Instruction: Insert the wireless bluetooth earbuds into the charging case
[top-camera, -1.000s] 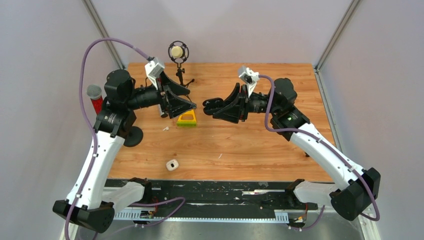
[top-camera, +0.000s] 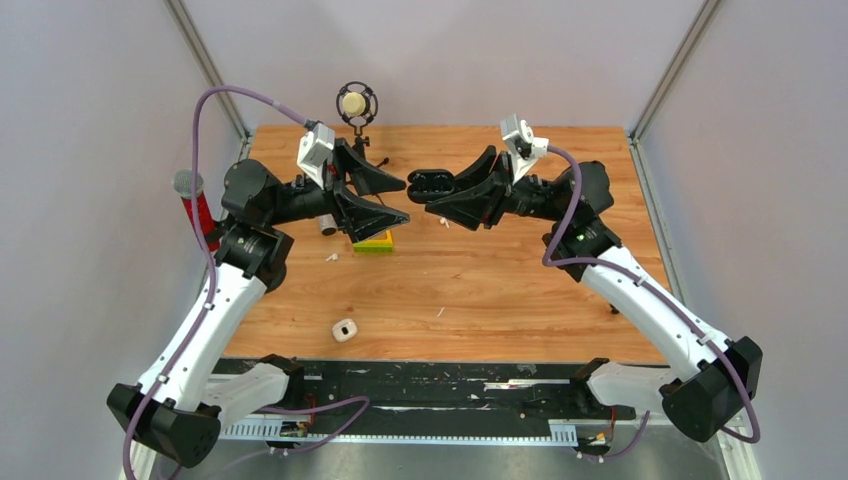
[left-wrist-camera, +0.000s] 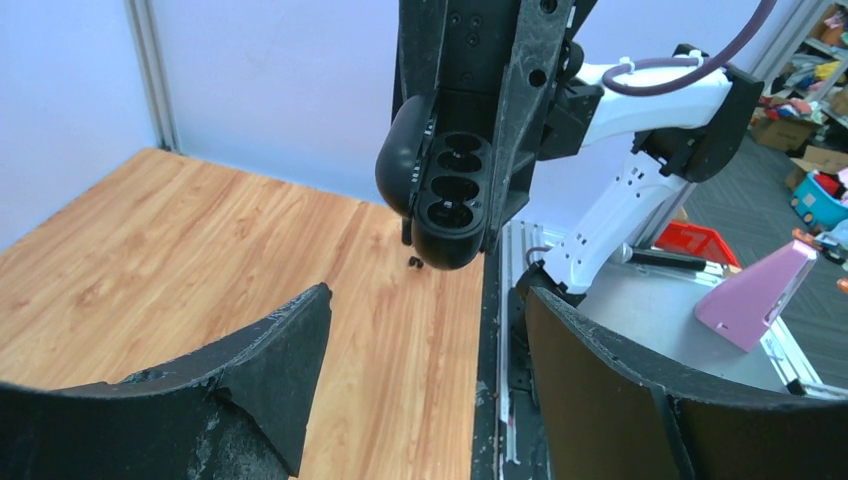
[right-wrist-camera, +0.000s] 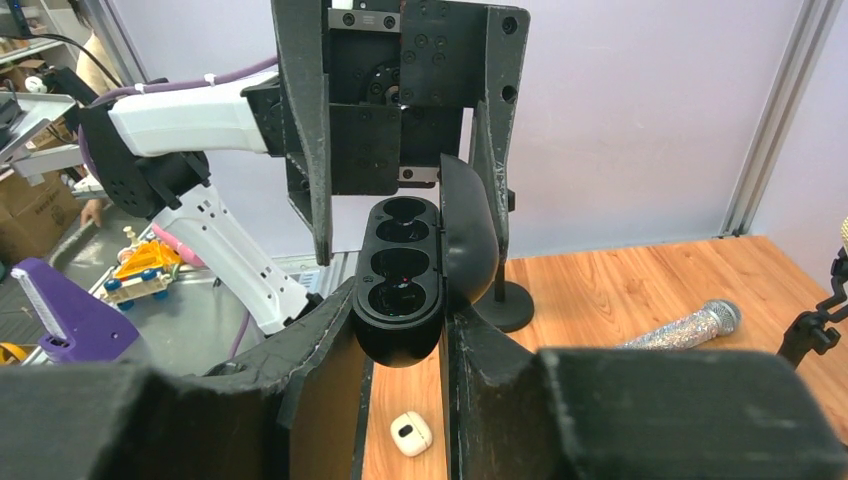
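Observation:
In the top view, my right gripper (top-camera: 440, 194) is shut on the black charging case (top-camera: 430, 186), held above the table. The case's lid (right-wrist-camera: 468, 235) stands open, and the round wells (right-wrist-camera: 398, 297) in its body look dark and empty in the right wrist view. My left gripper (top-camera: 404, 200) is open, its fingertips just left of the case. Seen from the left wrist, nothing lies between its fingers, and the case (left-wrist-camera: 452, 205) is beyond them. Small white bits (top-camera: 332, 257) lie on the table; I cannot tell whether they are earbuds.
A small white square object with a dark hole (top-camera: 345, 330) lies at the front left of the table. A yellow-green block (top-camera: 374, 244) sits under the left gripper. A red microphone (top-camera: 199, 212) and a microphone on a stand (top-camera: 356, 103) are farther left and back. The table's middle is clear.
My left gripper has moved right, closer to the case. My right gripper has shifted slightly toward the back, still holding the case, whose open wells now face the top camera more.

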